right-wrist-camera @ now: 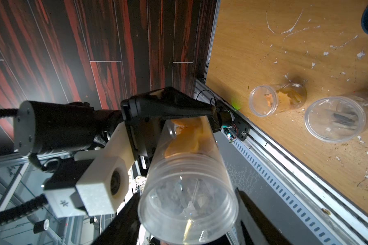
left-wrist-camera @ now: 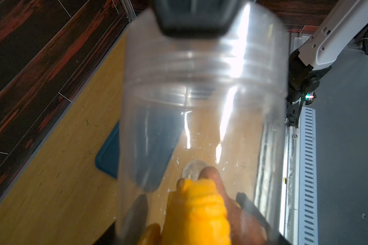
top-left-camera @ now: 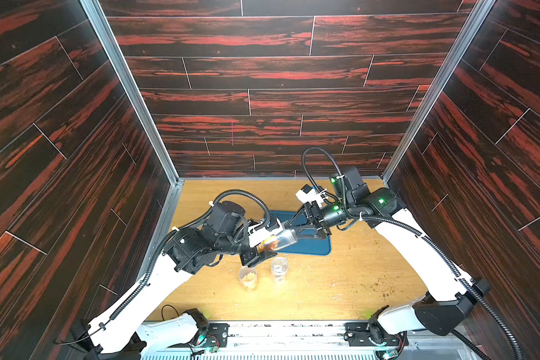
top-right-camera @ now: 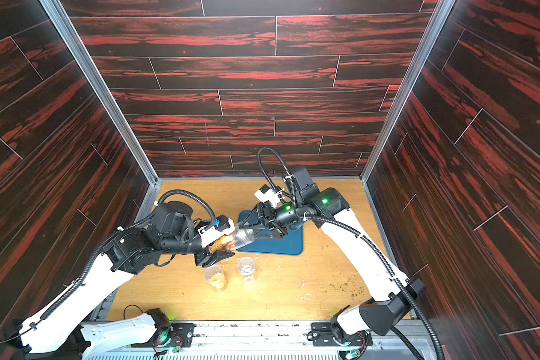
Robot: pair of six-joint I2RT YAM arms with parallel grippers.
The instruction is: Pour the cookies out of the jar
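Note:
A clear jar (top-left-camera: 279,240) (top-right-camera: 234,239) with orange cookies (left-wrist-camera: 195,212) hangs sideways above the table between the two grippers. My left gripper (top-left-camera: 261,244) is shut on the cookie end. My right gripper (top-left-camera: 294,226) is at the other, capped end, its blurred fingers at either side of that end in the right wrist view; whether they touch it is unclear. On the table below stand a cup with orange pieces (top-left-camera: 247,277) and an empty-looking clear container (top-left-camera: 279,270).
A blue tray (top-left-camera: 312,246) lies behind the held jar, partly hidden by the arms. The table's right part is clear apart from small scraps. Dark walls enclose the back and sides.

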